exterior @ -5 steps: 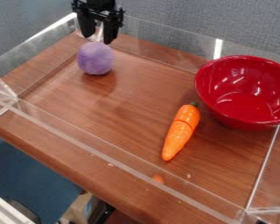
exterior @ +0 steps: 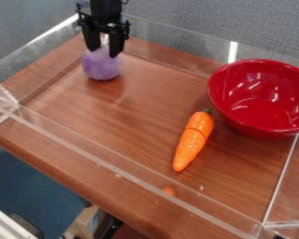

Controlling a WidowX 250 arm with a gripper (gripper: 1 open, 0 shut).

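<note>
My black gripper [exterior: 104, 38] hangs at the top left, pointing down right above a round purple object [exterior: 101, 65] that sits on the wooden surface [exterior: 115, 121]. The fingertips are at or very near the top of the purple object; whether they touch it or are open or shut is unclear. An orange carrot [exterior: 193, 141] lies right of centre, and a large red bowl [exterior: 260, 98] stands at the right.
Clear plastic walls [exterior: 177, 42] border the surface on the back and sides, with another along the front. The middle and left front of the surface are clear.
My gripper has moved down toward the purple object. The carrot and bowl have not moved.
</note>
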